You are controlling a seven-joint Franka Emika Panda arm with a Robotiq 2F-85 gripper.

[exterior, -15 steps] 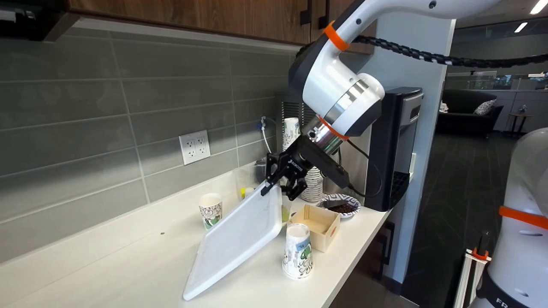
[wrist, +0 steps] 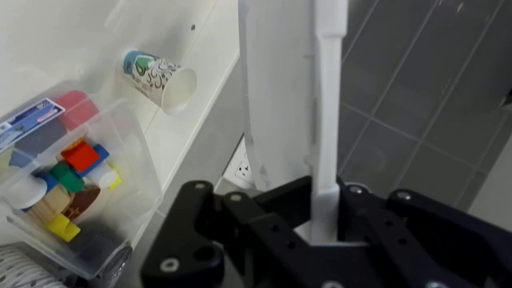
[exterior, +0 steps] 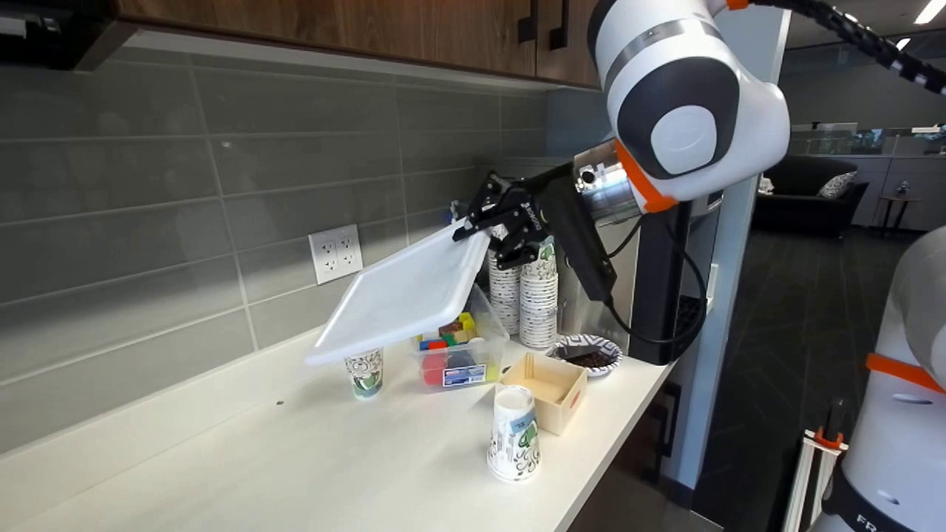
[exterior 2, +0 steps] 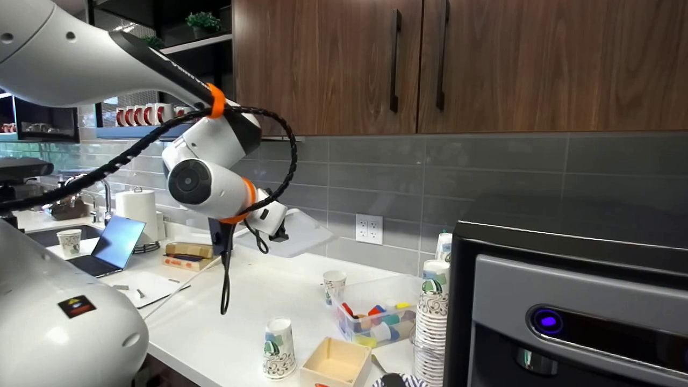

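Note:
My gripper [exterior: 479,232] is shut on one edge of a flat white lid [exterior: 403,288], which hangs tilted in the air above the counter. In the wrist view the lid [wrist: 281,96] runs up from between the black fingers, its raised rim [wrist: 327,120] held between them. A clear plastic bin [exterior: 485,346] holding colourful blocks stands uncovered below, close to the backsplash. The wrist view shows this bin [wrist: 144,163] at lower left, apart from the lid. Partly behind the lid's low edge, a patterned paper cup [exterior: 366,374] stands upright.
An upside-down cup stack [exterior: 514,439] and an open wooden box [exterior: 550,390] occupy the counter's front. Tall cup stacks [exterior: 538,301], a patterned bowl [exterior: 590,353] and a black dispenser [exterior 2: 567,309] stand beyond. The counter's left part [exterior: 266,461] is clear.
Still gripped, the lid has risen off the low position near the counter and turned flatter. The arm has moved up, and more of the block bin now shows.

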